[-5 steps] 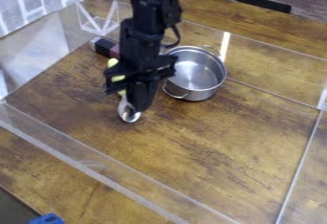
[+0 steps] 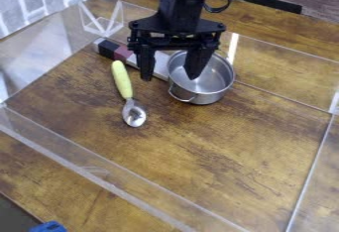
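Observation:
My gripper (image 2: 181, 56) hangs open in the upper middle, its black body over a steel pot (image 2: 204, 83) with a thin wire handle. A spoon with a yellow-green handle (image 2: 122, 80) lies left of the pot, its steel bowl (image 2: 134, 112) toward the front. Nothing shows between my fingers, and part of the pot is hidden behind the gripper.
A dark object with a reddish part (image 2: 110, 48) lies at the back left, partly hidden. Clear plastic panels run along the left and right. The front middle of the wooden table (image 2: 185, 172) is bare.
The arm has moved from over the spoon up and over the pot, appearing larger. The spoon and pot look unmoved.

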